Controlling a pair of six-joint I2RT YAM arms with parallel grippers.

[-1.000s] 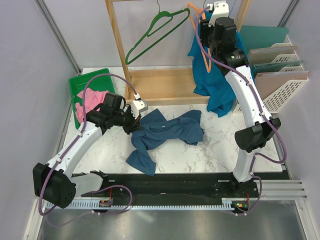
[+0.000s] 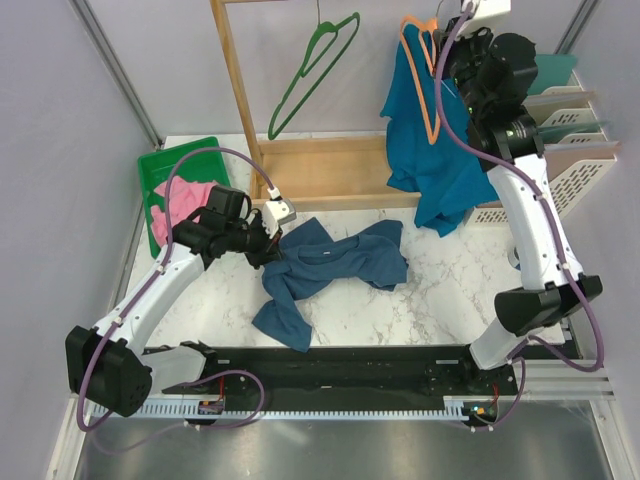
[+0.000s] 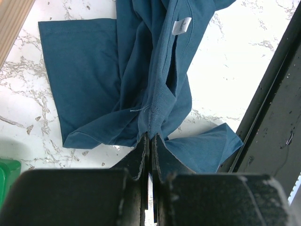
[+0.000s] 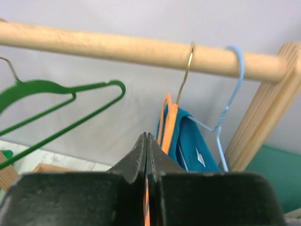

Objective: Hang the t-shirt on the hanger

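Note:
A dark blue t-shirt (image 2: 335, 265) lies crumpled on the marble table. At its left end my left gripper (image 2: 272, 250) is shut on the fabric, seen at the fingertips (image 3: 146, 143) in the left wrist view. A green hanger (image 2: 305, 80) hangs from the rail at the upper middle. Right of it are an orange hanger (image 4: 169, 122) and a pale blue hanger (image 4: 225, 108), with teal fabric (image 4: 190, 146) hanging among them. My right gripper is shut and empty, raised just in front of those hangers.
A wooden rack (image 2: 241, 90) stands at the back. A green basket (image 2: 155, 165) with pink cloth sits at the back left, white file holders (image 2: 575, 185) at the right. The table's front edge borders a dark rail.
The right arm has shifted rightward, away from the green hanger. The orange hanger has moved right, and the green hanger has swayed. The left arm and t-shirt are unchanged.

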